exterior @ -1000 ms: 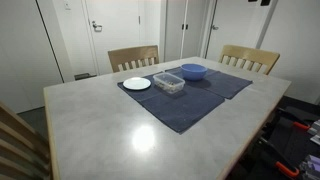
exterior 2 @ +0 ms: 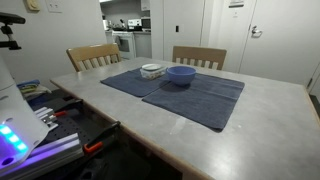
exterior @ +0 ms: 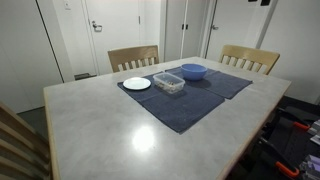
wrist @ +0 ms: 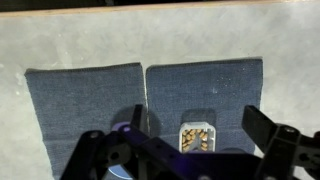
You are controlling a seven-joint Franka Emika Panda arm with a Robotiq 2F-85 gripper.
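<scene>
On the dark blue mats stand a round blue bowl [exterior: 194,72] and a clear rectangular container [exterior: 169,82]. A white plate [exterior: 137,83] lies beside the container, partly over a mat. From above, the container [wrist: 197,137] shows several small brown pieces inside. My open gripper hangs high over the table, its two dark fingers far apart at the bottom of the wrist view. Nothing is held between them. The gripper covers most of the blue bowl [wrist: 120,171] there, and the plate is largely hidden too.
Two dark blue mats [wrist: 85,100] lie side by side on the pale grey table [exterior: 95,125]. Wooden chairs [exterior 2: 199,54] stand around it. The table's near left half in exterior view 1 is bare.
</scene>
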